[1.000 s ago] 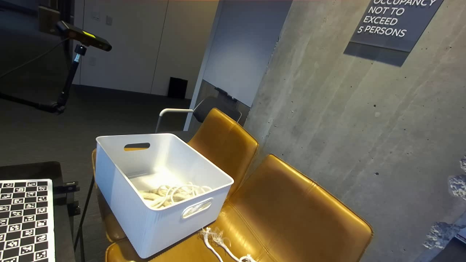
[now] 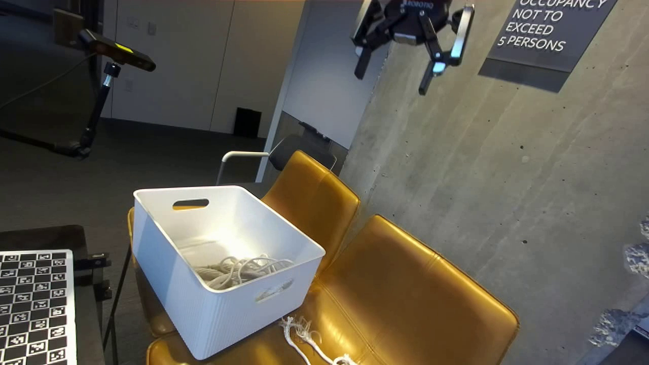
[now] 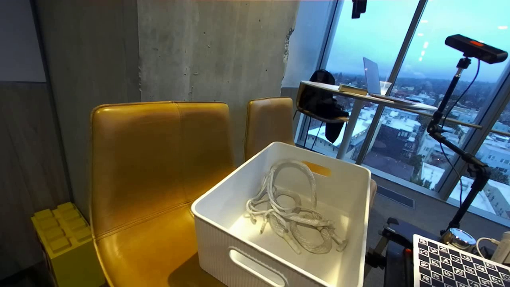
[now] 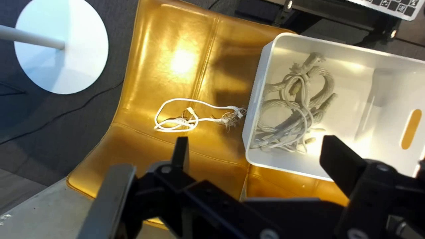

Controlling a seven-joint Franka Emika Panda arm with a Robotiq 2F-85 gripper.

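My gripper [image 2: 394, 82] hangs high above the chairs, open and empty, with its fingers spread wide in the wrist view. A thin white rope [image 4: 174, 100] with frayed ends lies looped on a tan leather chair [image 4: 159, 59], just beside the white bin [image 4: 251, 105]. Inside the bin, several thicker pale ropes [image 3: 289, 210] lie in a tangle toward one end; the rest of its floor is bare. In exterior view 1, only part of the loose rope [image 2: 296, 340] shows at the bottom edge. Exterior view 2 shows only a small dark piece at the top, hard to identify.
The bin rests across the chair seats. A concrete wall [image 2: 517, 182] rises behind the chair backs. A checkered board [image 2: 33, 310] and a camera on a stand [image 2: 118, 51] are on the bin's other side. A white round base [image 4: 79, 75] stands on the floor.
My gripper has come into exterior view 1 from above, and the bin and its ropes look more shaded. The bin and the loose rope keep their places.
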